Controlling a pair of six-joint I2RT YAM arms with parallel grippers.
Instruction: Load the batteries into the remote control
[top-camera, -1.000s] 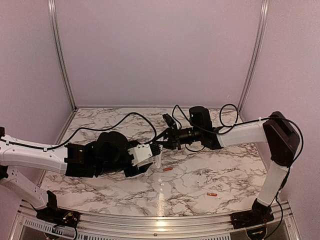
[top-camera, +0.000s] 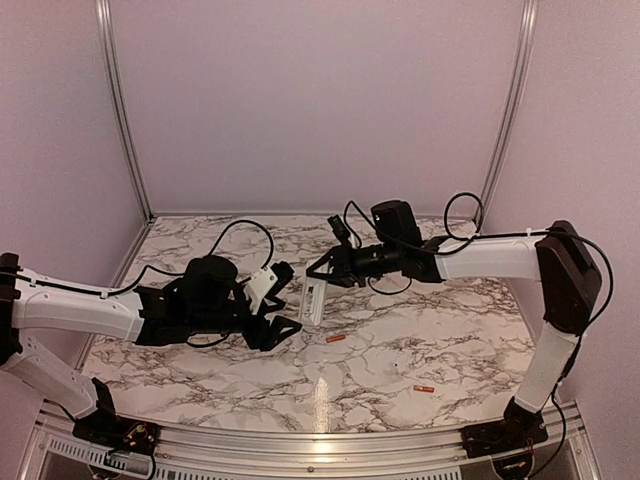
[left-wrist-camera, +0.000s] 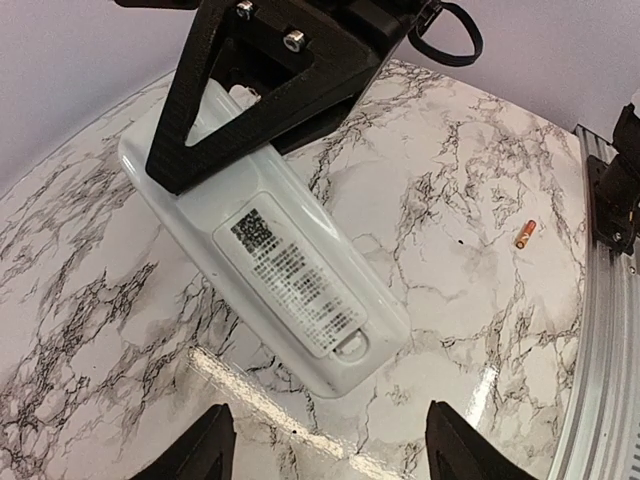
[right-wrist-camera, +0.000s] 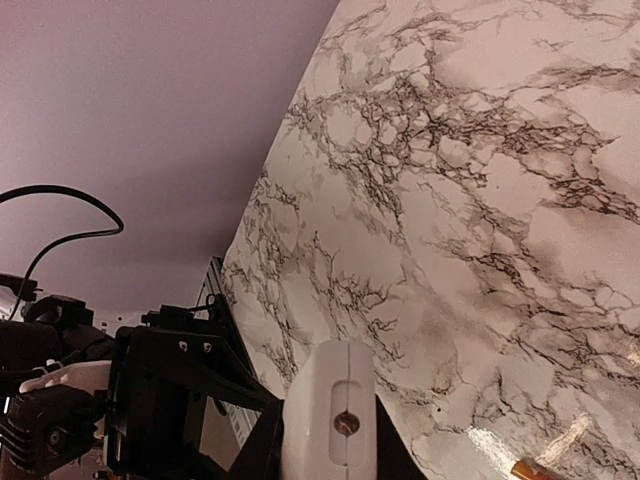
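Note:
My right gripper (top-camera: 326, 268) is shut on the white remote control (top-camera: 312, 300), holding it tilted above the table; its back with a label faces the left wrist camera, and one end (right-wrist-camera: 328, 410) shows in the right wrist view. My left gripper is open just left of the remote in the top view, nothing between its fingertips. An orange battery (top-camera: 335, 338) lies on the table near the middle; another (top-camera: 424, 389) lies nearer the front right, also visible in the left wrist view (left-wrist-camera: 526, 234).
The marble table (top-camera: 220, 390) is otherwise clear. Pale walls stand at back and sides, and a metal rail (top-camera: 360, 440) runs along the front edge.
My left gripper has turned and drawn back from the remote, moving lately down in the top view.

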